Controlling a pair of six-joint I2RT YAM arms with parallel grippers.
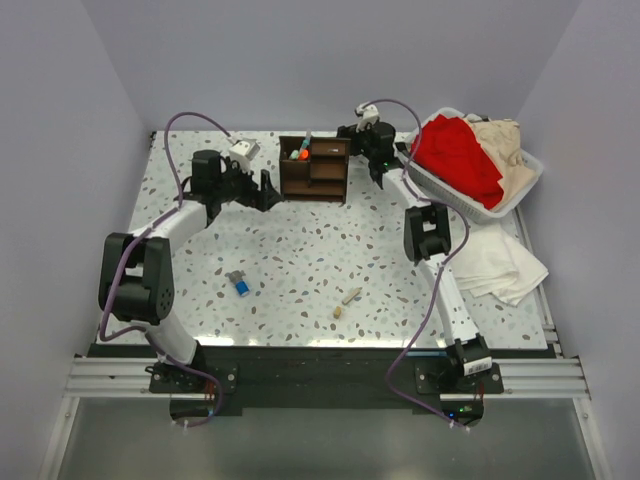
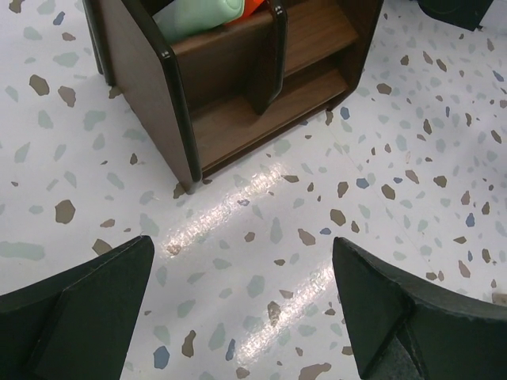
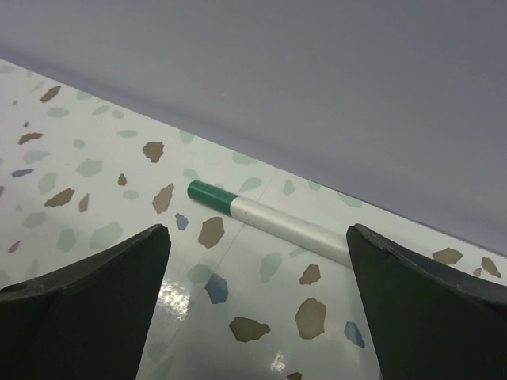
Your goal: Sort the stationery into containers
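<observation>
A dark wooden organizer [image 1: 328, 170] stands at the back middle of the table; a pale green item [image 2: 202, 14] and something orange [image 1: 304, 154] sit in its upper left compartment. Left of it, my left gripper [image 1: 268, 192] hangs open over bare table, its fingers [image 2: 87, 313] wide apart. Behind the organizer's right side is my right gripper [image 1: 350, 138], open. In the right wrist view a white marker with a green cap [image 3: 269, 222] lies on the table beyond the fingers [image 3: 95, 301], partly covered by the right one. Toward the front lie a blue-ended item [image 1: 241, 287] and a small pale item [image 1: 351, 296].
A white basket [image 1: 528, 185] with red and beige cloth stands at the back right, close to the right arm. White cloth [image 1: 500, 265] lies in front of it. A small yellowish piece [image 1: 337, 312] rests near the front edge. A wall rises right behind the marker.
</observation>
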